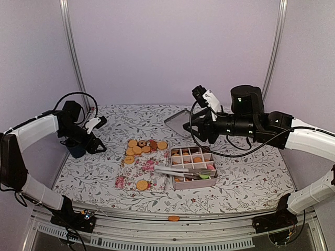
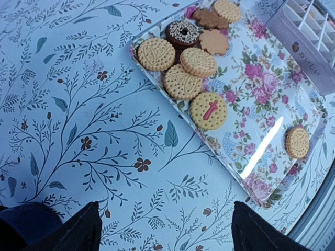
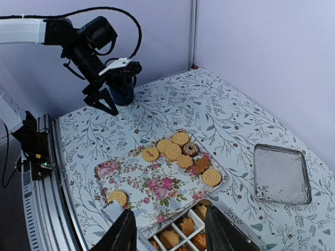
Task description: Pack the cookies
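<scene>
A pink-grey divided box [image 1: 194, 183] holds cookies in several compartments. Silver tongs [image 1: 180, 171] lie across it, one end reaching left over the flowered tray [image 1: 123, 180]. On that tray, several cookies are grouped at the far side, among them a chocolate ring [image 2: 182, 34] and a cross-marked cookie [image 2: 208, 110]; a round cookie [image 1: 142, 184] sits near the front. My right gripper is above the box, fingers apart, with the tongs [image 3: 137, 236] below and not gripped. Out to the left, my left gripper stands open over bare cloth, empty.
An empty grey metal tray [image 3: 281, 175] lies behind the box. A dark blue container [image 2: 34, 222] stands at the left beneath my left arm. One orange piece [image 1: 173, 218] rests on the table's front ledge. Patterned cloth is clear right of the box.
</scene>
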